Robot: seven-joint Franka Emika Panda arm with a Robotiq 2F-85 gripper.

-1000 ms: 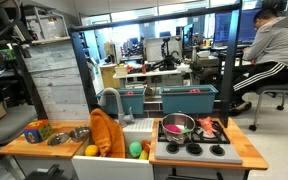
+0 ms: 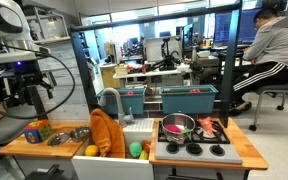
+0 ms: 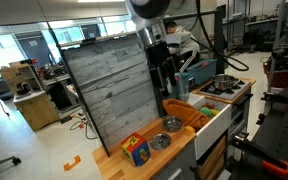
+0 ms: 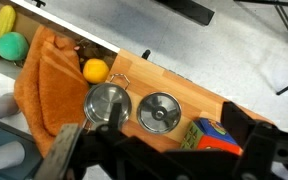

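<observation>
In the wrist view my open gripper is above the wooden counter (image 4: 144,77), with no object held between its fingers. Below the fingers lies a round metal lid (image 4: 160,112) with a dark knob. Beside it is a small metal pot (image 4: 106,103) with a wire handle. A colourful box (image 4: 209,136) in red, blue, yellow and green sits close to the right finger, which covers part of it. From the side, the gripper (image 3: 170,76) hangs well above the counter items, touching none of them.
An orange towel (image 2: 107,133) drapes over the sink's left side, near an orange fruit (image 2: 92,150) and a green ball (image 2: 135,149). The stove (image 2: 196,150) holds a large pot (image 2: 178,126). Black frame posts (image 2: 84,70) rise behind the counter.
Over the last second the arm has come down and to the right in exterior view 1, bringing the gripper lower over the left part of the counter. The counter items have not moved.
</observation>
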